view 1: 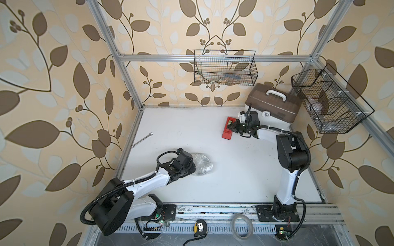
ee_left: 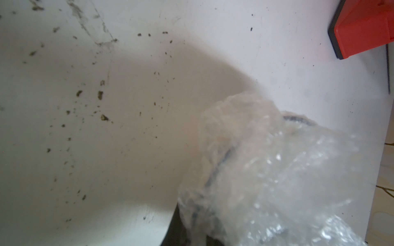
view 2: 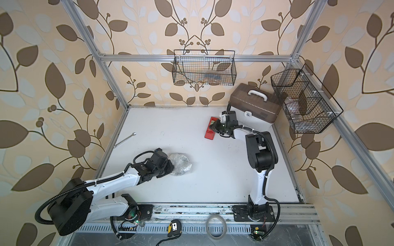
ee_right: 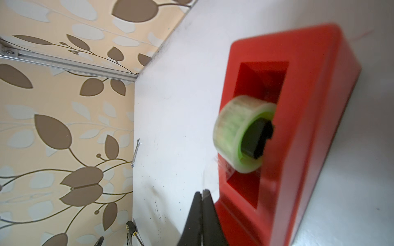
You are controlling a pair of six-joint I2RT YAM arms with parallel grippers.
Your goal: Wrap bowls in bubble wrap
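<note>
A bowl in crumpled bubble wrap (view 1: 202,164) rests on the table at the front left. My left gripper (view 1: 188,169) is shut on it; in the left wrist view the plastic covers most of the fingers and a dark rim shows through. My right gripper is shut at the red tape dispenser (ee_right: 307,57), beside its roll of clear tape (ee_right: 229,127). Nothing thick shows between its fingertips, and a faint clear film lies near them.
A brown toolbox (view 1: 270,106) stands at the back right, with wire baskets (view 1: 225,69) on the walls above. A wrench (view 1: 140,139) lies at the left edge. The middle and back left of the table (view 1: 172,125) are clear.
</note>
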